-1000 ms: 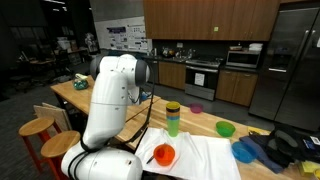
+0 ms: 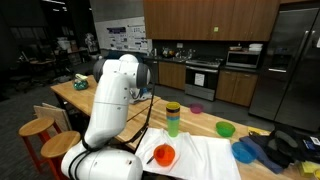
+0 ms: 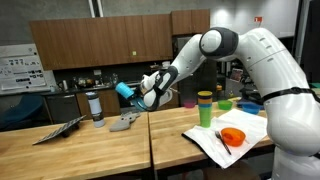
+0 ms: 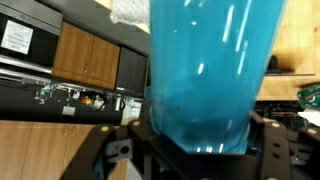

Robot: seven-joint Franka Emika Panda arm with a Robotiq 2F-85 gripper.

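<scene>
A large blue cup (image 4: 215, 75), glossy and slightly see-through, fills the upper middle of the wrist view. It sits between the widely spread fingers of my gripper. Whether both pads press on it is hidden. In exterior view 2 the blue cup (image 3: 125, 90) is tilted and raised clear of the table, at the end of my arm (image 3: 185, 50). From exterior view 1 the arm (image 2: 115, 85) reaches away over the far part of the table, and its gripper is too small to make out.
A multicoloured stack of cups (image 2: 173, 118) stands near a white cloth (image 2: 200, 157) with an orange bowl (image 2: 164, 155) on it. A grey cylinder (image 3: 95, 107) and a grey cloth (image 3: 124, 121) lie near the cup. The table's left part (image 3: 60, 150) is mostly bare.
The far end of the arm has shifted slightly in exterior view 1. The objects on the table look unmoved.
</scene>
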